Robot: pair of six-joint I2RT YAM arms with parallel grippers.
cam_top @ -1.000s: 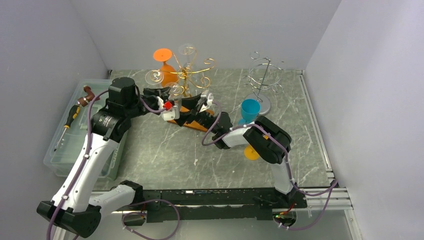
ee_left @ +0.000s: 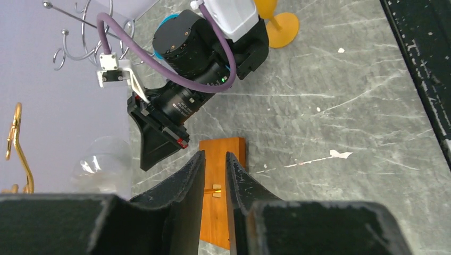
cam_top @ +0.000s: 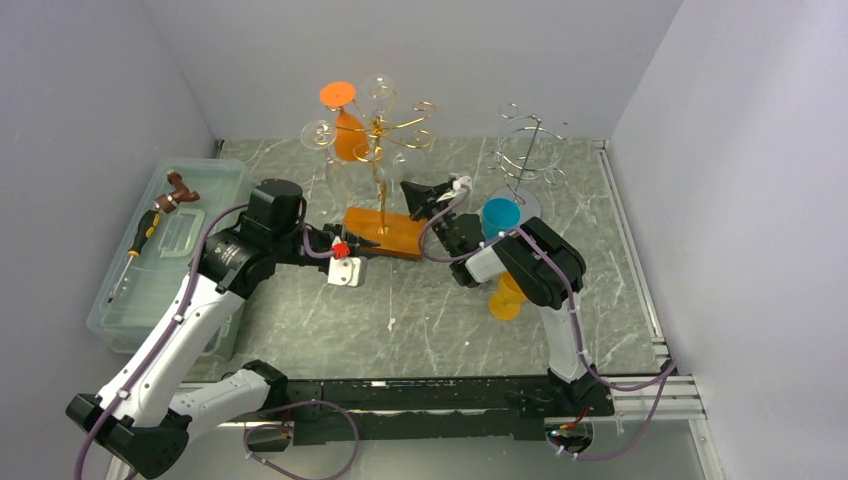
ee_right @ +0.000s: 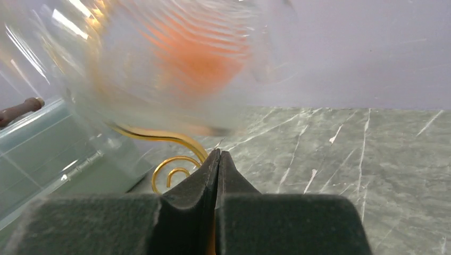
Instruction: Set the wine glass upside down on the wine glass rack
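The gold wine glass rack point(cam_top: 381, 180) stands on its wooden base point(cam_top: 404, 240) at the back middle. An orange glass point(cam_top: 350, 135) hangs upside down on it, with clear glasses point(cam_top: 319, 134) around it. A clear bowl point(ee_left: 103, 167) shows beside the rack in the left wrist view. A blurred clear bowl point(ee_right: 175, 69) fills the upper left of the right wrist view, above the fingers. Left of the base, my left gripper is partly open, with an empty gap. My right gripper is shut right of the rack; nothing shows between its fingertips.
A silver rack point(cam_top: 530, 160) stands at the back right, with a blue glass point(cam_top: 500, 216) before it. A yellow glass point(cam_top: 505, 302) is beside the right arm. The lidded bin point(cam_top: 140, 300) with a screwdriver point(cam_top: 145, 235) lies left. The front middle of the table is clear.
My left gripper has come away from the glasses, forward and right. The right gripper has moved right. The rack's top has shifted back and right, its hanging glasses with it.
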